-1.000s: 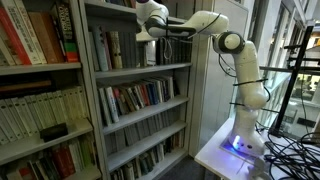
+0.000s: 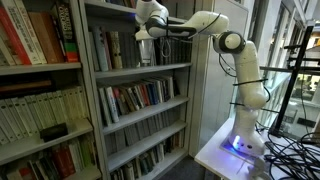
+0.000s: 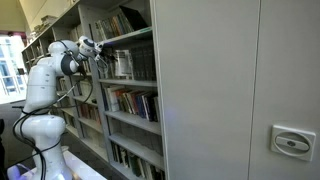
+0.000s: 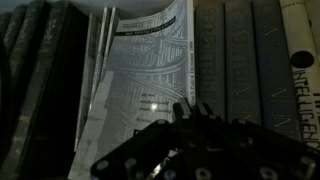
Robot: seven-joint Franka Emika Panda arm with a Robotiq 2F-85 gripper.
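A thin grey booklet with a line-drawn cover leans among the books in the wrist view, its front facing the camera. My gripper is at its right edge, fingers close together and shut on that edge; dark fingers hide exactly how much is between them. In exterior view 1 the gripper is high up, in front of the upper shelf of the bookcase. Exterior view 2 has the gripper small at that same upper shelf.
Dark bound volumes stand right of the booklet, with a pale book beyond. Thick dark books are on its left. Lower shelves hold more books. A white table lies below by the arm's base.
The gripper and the arm's upper end have shifted only slightly to the left in exterior view 1. The shelves look unchanged.
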